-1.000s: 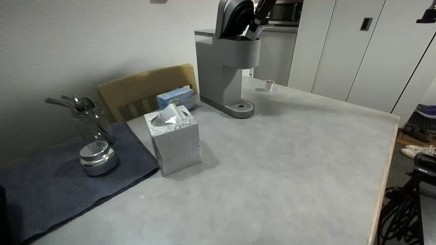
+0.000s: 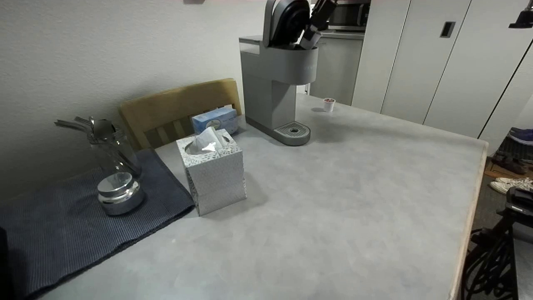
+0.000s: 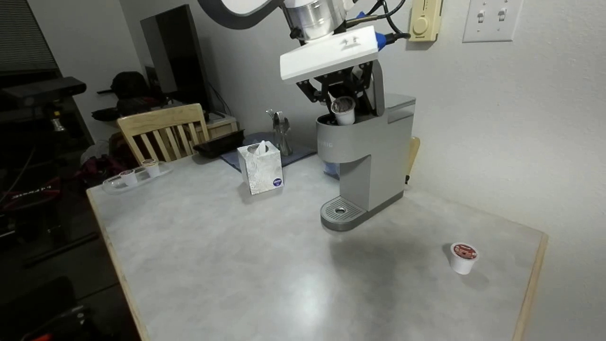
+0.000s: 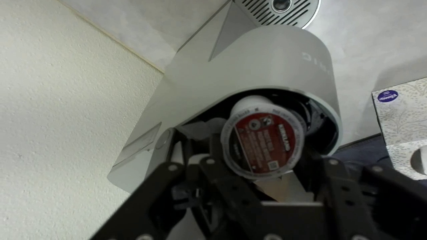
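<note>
A white coffee pod with a red and black foil lid [image 4: 266,142] is held tilted at the open top of the grey coffee maker [image 3: 352,140]. My gripper [image 3: 344,102] is shut on this pod, its lower end dipping into the dark pod chamber [image 4: 320,122]. Whether the pod touches the chamber wall is hard to tell. The machine's lid [image 2: 290,22] stands raised beside my fingers. A second white pod with a red lid [image 3: 464,257] stands upright on the table, away from the machine.
Patterned tissue box [image 2: 217,175], blue box [image 2: 215,120] and a dark placemat [image 2: 65,230] with a metal jar [image 2: 119,194] lie to one side of the machine. A clear tray [image 3: 116,184] with white pods sits at the far table corner. Much of the tabletop is bare.
The coffee maker has shifted very slightly in exterior view 1. My gripper has moved a little at the chamber opening, with the pod still between its fingers.
</note>
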